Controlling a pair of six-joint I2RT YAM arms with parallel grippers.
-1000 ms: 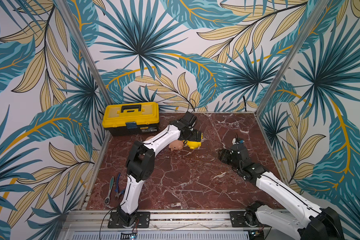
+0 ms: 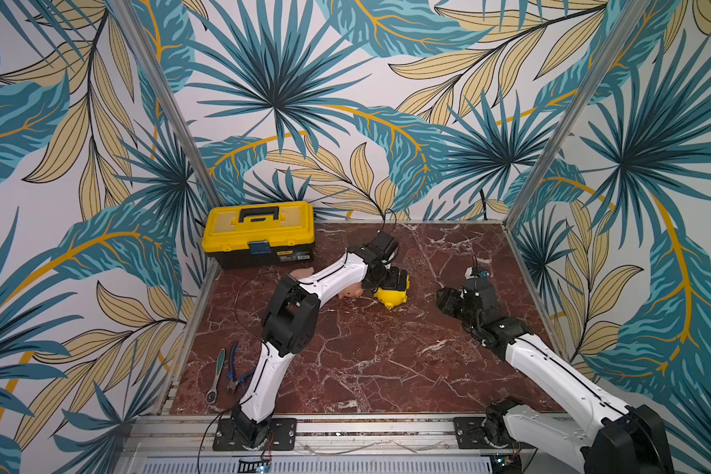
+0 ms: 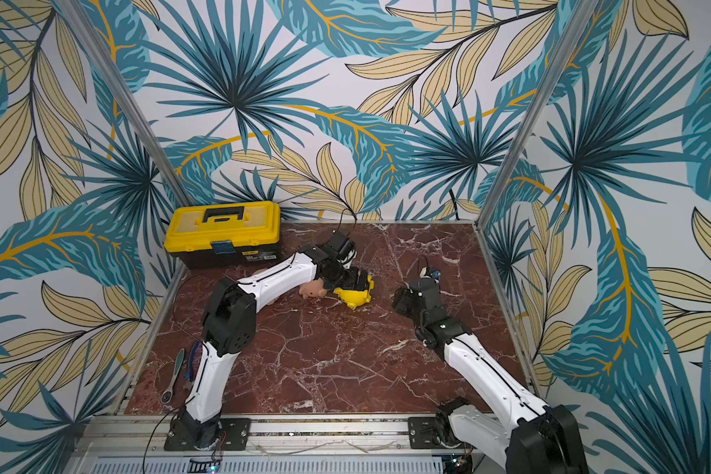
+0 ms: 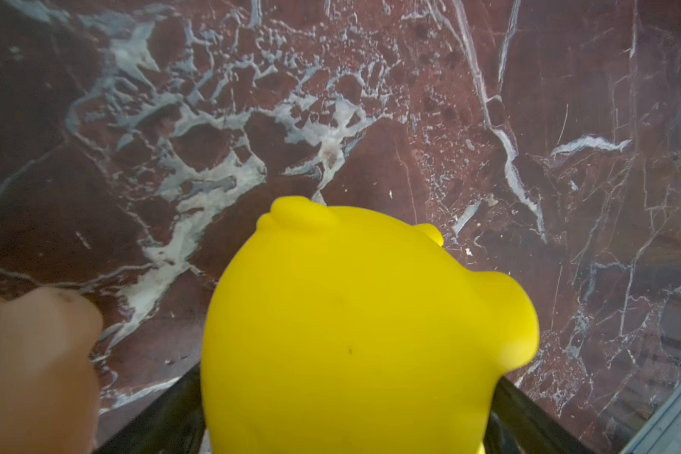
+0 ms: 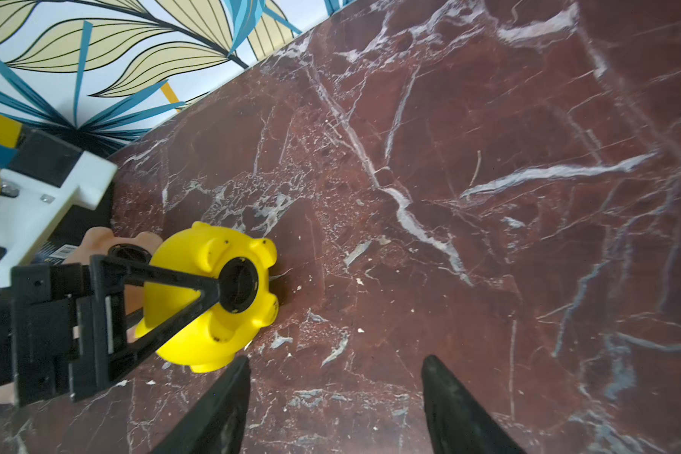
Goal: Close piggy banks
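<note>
In the left wrist view the yellow piggy bank (image 4: 348, 317) fills the lower middle, its sides pressed between the two fingers of my left gripper. Its underside faces right in the right wrist view, with stubby legs around a dark round spot (image 5: 238, 284); whether that is a plug or an open hole I cannot tell. My right gripper stands open and empty over bare table, to the right of the yellow bank. A pink piggy bank (image 2: 350, 290) rests behind and left of the yellow one, partly covered by the left arm.
A yellow-lidded toolbox (image 2: 258, 229) occupies the back left corner. Pliers (image 2: 232, 367) and a green-handled tool (image 2: 216, 375) lie at the front left. Between the two arms the marble table (image 2: 387, 363) is clear.
The yellow piggy bank has moved right and slightly toward the front together with my left gripper. The right gripper has shifted slightly right. The pink bank appears unmoved.
</note>
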